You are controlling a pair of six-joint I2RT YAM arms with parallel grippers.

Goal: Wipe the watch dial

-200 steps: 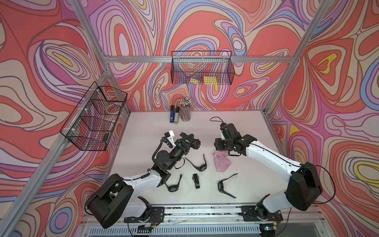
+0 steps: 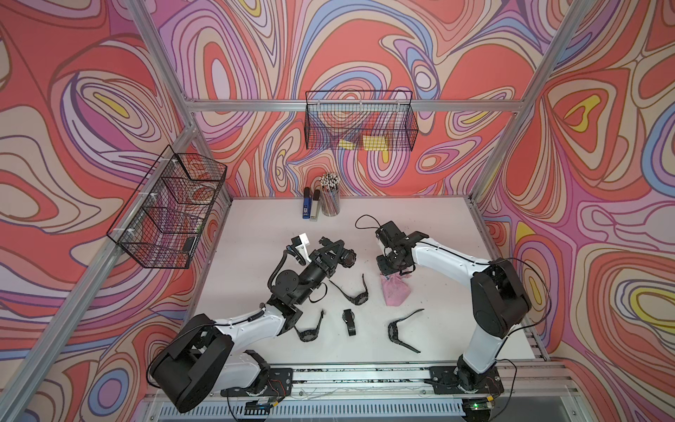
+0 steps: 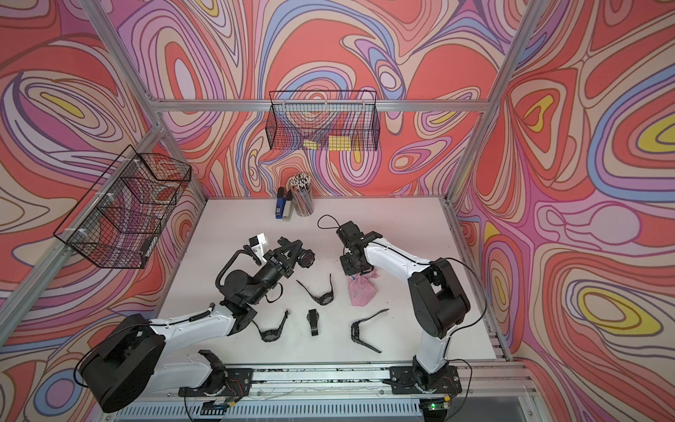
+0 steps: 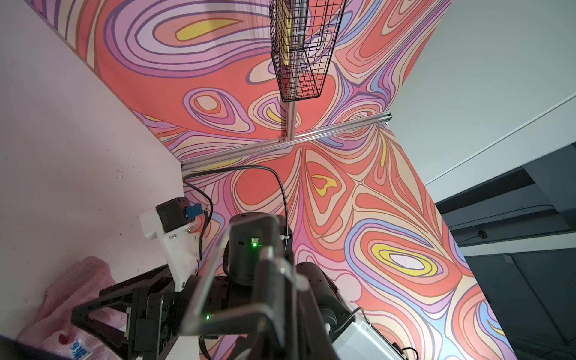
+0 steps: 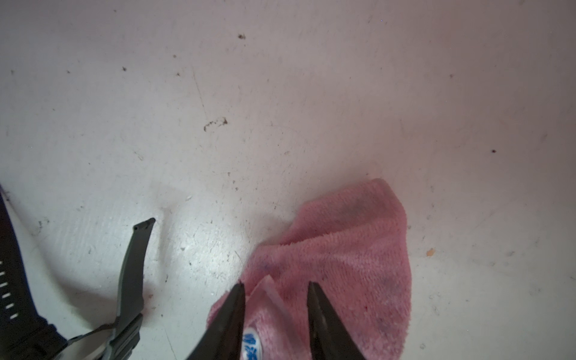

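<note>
My left gripper [image 2: 337, 254] is raised over the middle-left of the table, shut on a dark round watch [image 2: 348, 259], seen in the top views; in its wrist view the held thing is blurred. A pink cloth [image 2: 395, 291] lies right of centre. My right gripper is down at the cloth, part open, its two dark fingertips either side of a raised fold with a blue-and-white label.
Several black watches [image 2: 359, 298] lie on the front and middle of the white table [image 2: 253, 232]. A cup of sticks [image 2: 329, 200] and two narrow boxes stand at the back. Wire baskets [image 2: 360, 126] hang on the walls.
My right arm has swung inward and leftward, bringing its gripper down onto the cloth. The left arm has shifted slightly.
</note>
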